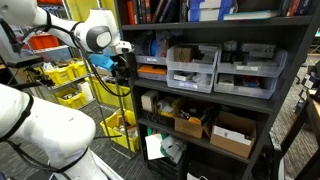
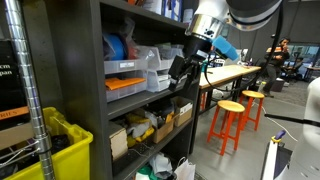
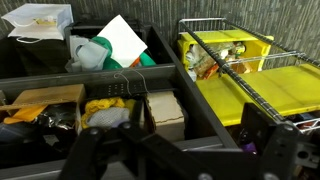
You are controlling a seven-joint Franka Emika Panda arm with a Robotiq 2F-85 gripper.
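Note:
My gripper (image 1: pixel 122 57) hangs in the air at the left end of the shelf unit, at about the height of the plastic bins. In the wrist view the gripper is open, its dark fingers (image 3: pixel 130 137) wide apart and nothing held between them. Below it in that view are a cardboard box (image 3: pixel 165 108) and yellow and grey items (image 3: pixel 108 112) on a dark shelf. A black bin (image 3: pixel 75 53) farther off holds a grey cloth, a green item and a white sheet (image 3: pixel 103 32).
Clear plastic bins (image 1: pixel 190 77) fill the shelf above the boxes. Yellow bins (image 3: pixel 232 100) in a wire rack stand beside the shelf unit. Orange stools (image 2: pixel 228 118) stand on open floor to the right in the second exterior view.

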